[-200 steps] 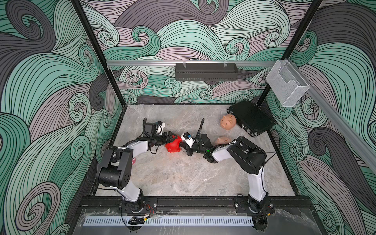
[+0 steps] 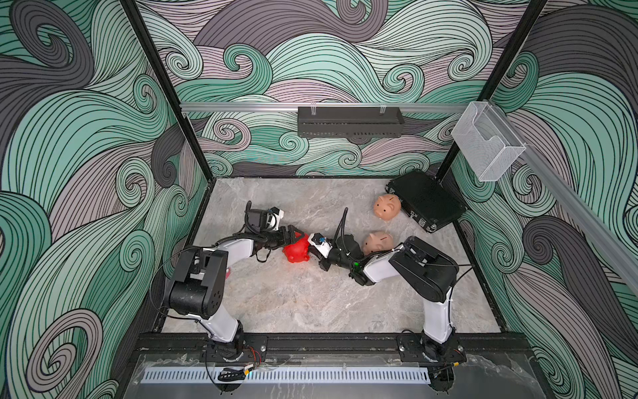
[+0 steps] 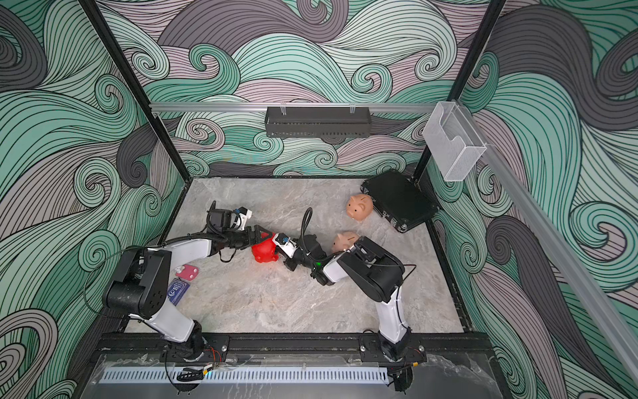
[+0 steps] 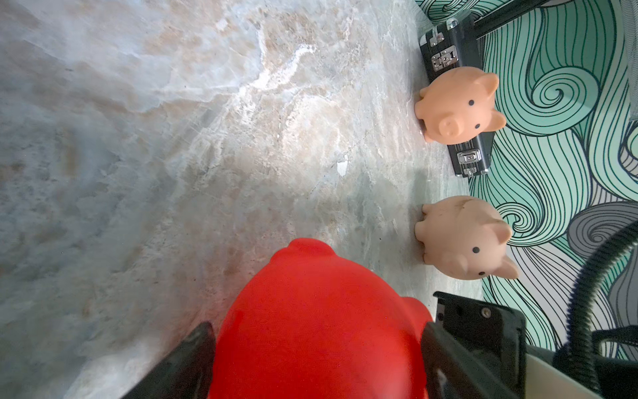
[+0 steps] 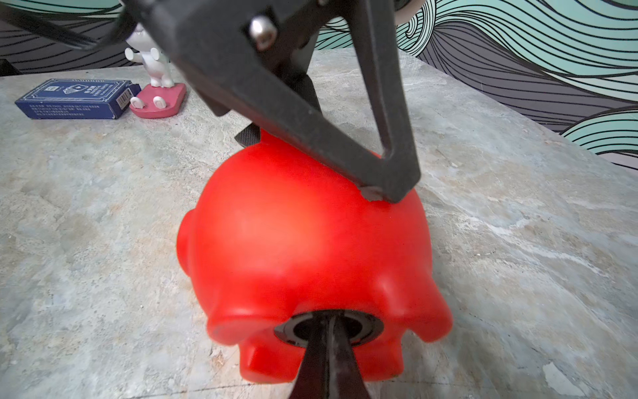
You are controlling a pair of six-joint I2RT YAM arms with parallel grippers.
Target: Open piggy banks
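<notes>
A red piggy bank [image 2: 296,250] lies mid-table between my grippers, its underside turned toward my right gripper. That gripper is shut, its fingertips in the dark round opening, as the right wrist view shows. My left gripper is part open around the red body from the other side, one finger lying over its top in the right wrist view. Two beige piggy banks stand to the right: one [image 4: 457,106] by the black case, the other [image 4: 462,236] nearer, partly behind the right arm in the top views.
A black case [image 2: 425,199] lies at the back right. A blue box [image 5: 73,98] and a pink stand [image 5: 159,103] with a white figure are at the left, near the left arm. The table's back and front middle are clear.
The red piggy bank and both grippers have shifted slightly toward the front and right; the right arm has moved most.
</notes>
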